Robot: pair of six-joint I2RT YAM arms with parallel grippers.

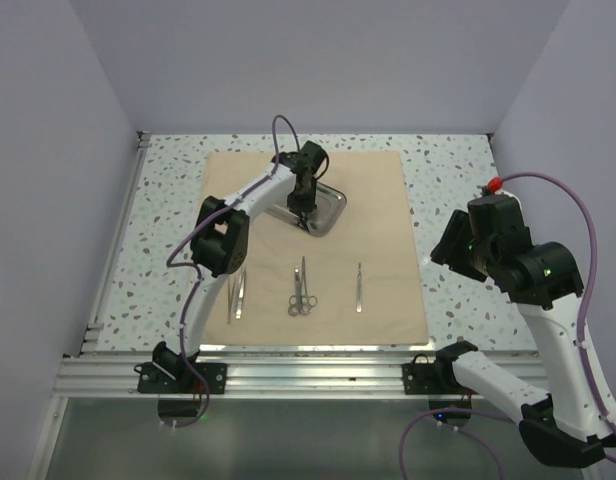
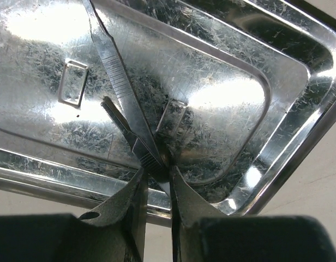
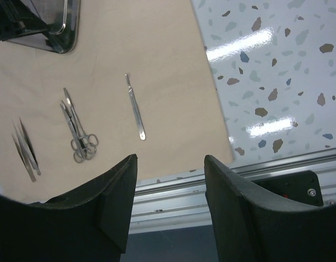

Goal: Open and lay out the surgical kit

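My left gripper is down in the steel tray (image 1: pixel 338 210), its fingertips at the lower ends of two flat metal instruments (image 2: pixel 121 84), possibly scalpel handles, lying crossed; whether it grips them is unclear. On the beige cloth (image 1: pixel 378 240) lie scissor-like instruments (image 1: pixel 302 295), a single scalpel handle (image 1: pixel 359 290) and several slender instruments (image 1: pixel 240 295), likely tweezers, at the left. My right gripper hangs over the right side, open, with nothing between its fingers.
The cloth lies on a speckled table (image 1: pixel 458 310) with a metal rail along its front. The cloth's upper right and the table to its right are clear.
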